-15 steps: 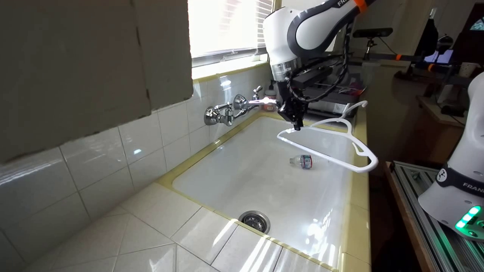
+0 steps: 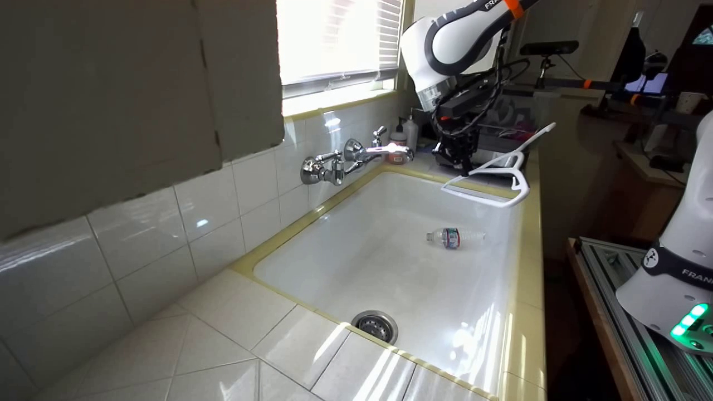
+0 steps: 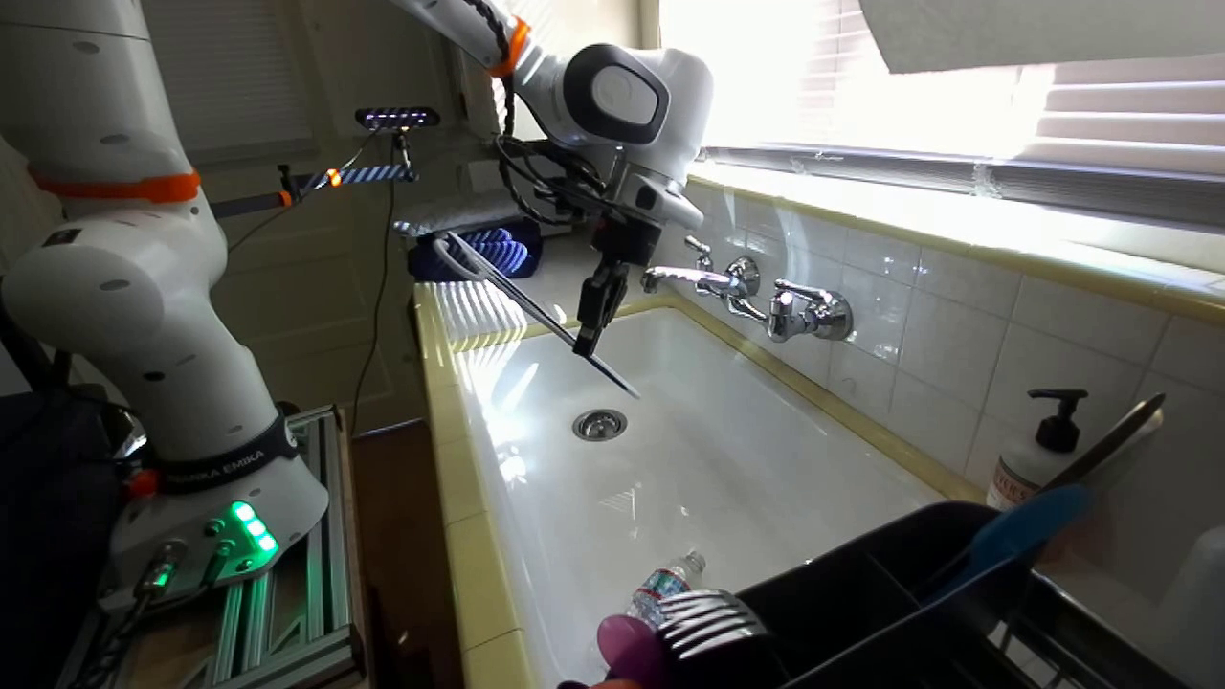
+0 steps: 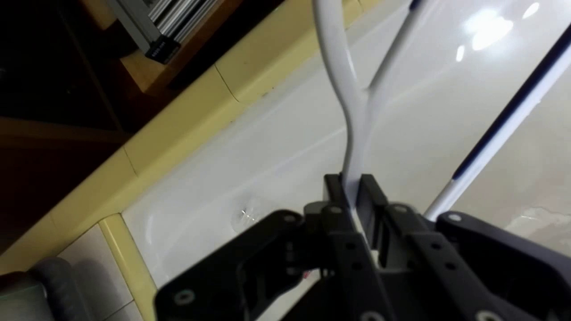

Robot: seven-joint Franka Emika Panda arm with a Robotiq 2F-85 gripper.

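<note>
A white plastic hanger (image 2: 484,198) hangs over the far part of the sink, and my gripper (image 2: 464,171) is shut on it. In the wrist view the hanger's arm (image 4: 348,125) runs up from between the black fingertips, while its straight bar (image 4: 503,133) passes to the right of them. The second exterior view shows the hanger (image 3: 523,297) tilted, nearly edge-on, with the gripper (image 3: 587,341) above the sink basin. A clear water bottle (image 2: 446,237) lies on its side in the white sink (image 2: 401,267), below the hanger and apart from it.
Chrome taps (image 2: 357,153) stick out from the tiled wall beside the arm. A black utensil rack (image 3: 873,574) and a soap bottle (image 3: 1034,448) stand at one end of the sink. The basin around the drain (image 2: 375,326) is clear.
My gripper has moved up and to the right in exterior view 1, carrying the hanger. The hanger has swung and tilted, its hook now higher. The bottle has stayed put.
</note>
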